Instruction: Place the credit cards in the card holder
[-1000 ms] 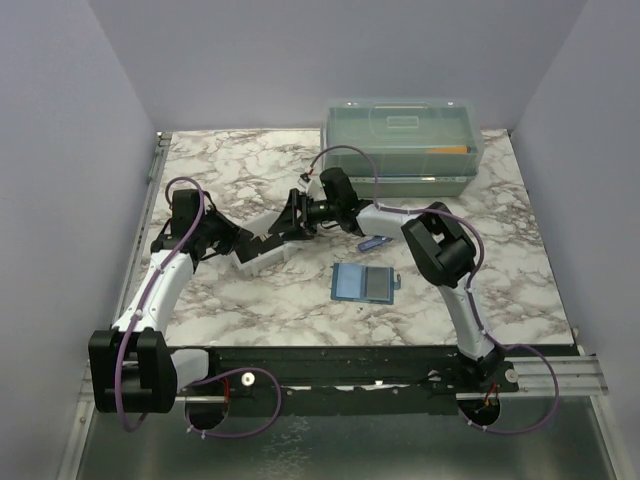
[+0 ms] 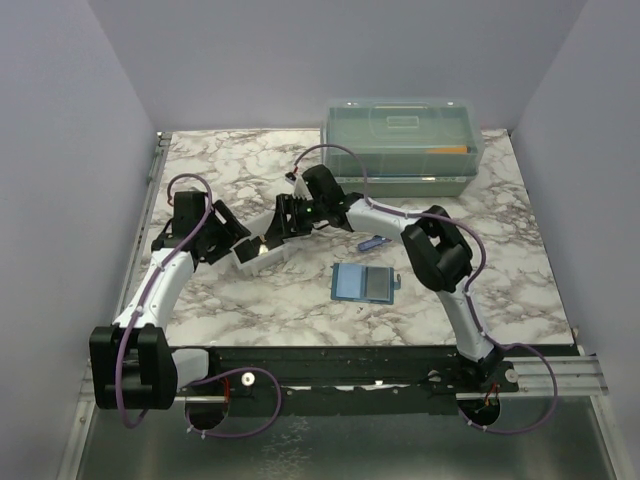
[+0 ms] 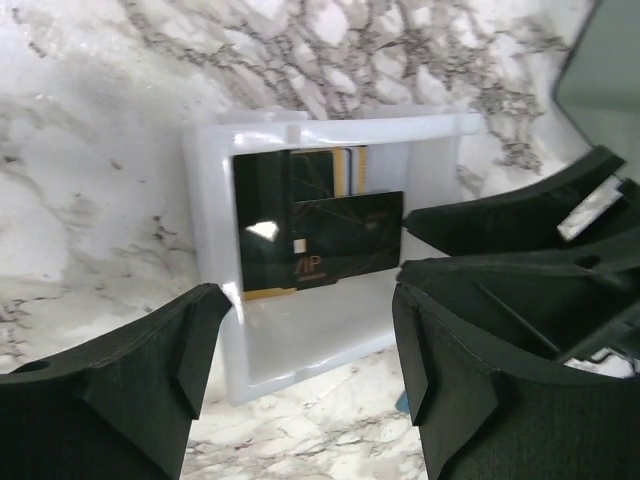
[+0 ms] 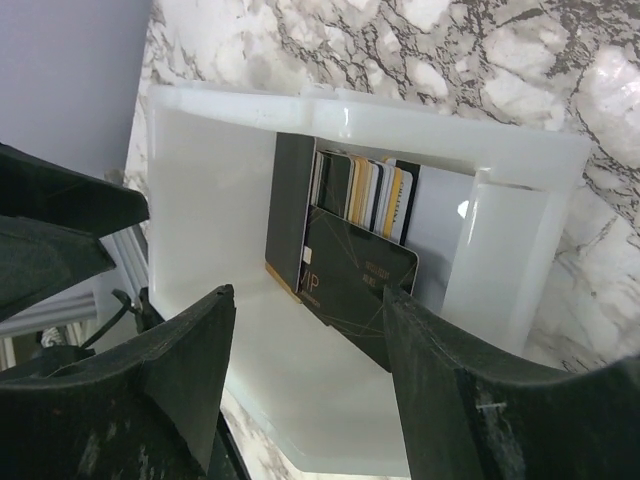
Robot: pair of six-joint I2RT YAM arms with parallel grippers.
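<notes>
The white open box [image 2: 262, 262] stands between the grippers. In the left wrist view it holds black and gold-edged cards [image 3: 345, 230], one marked VIP, and a dark upright piece [image 3: 262, 200] at its left end. My left gripper is open at the box's left side, nothing between its fingers. My right gripper is over the box, fingers apart, one beside the VIP card; whether it touches the card is unclear. A blue-and-grey card holder [image 2: 362, 283] lies front centre.
A translucent lidded storage box [image 2: 400, 140] stands at the back right. A small blue item [image 2: 372, 243] lies right of the white box, near my right arm. The table's right and front areas are mostly clear.
My right gripper moved a little to the left over the white box. The left gripper shifted only slightly.
</notes>
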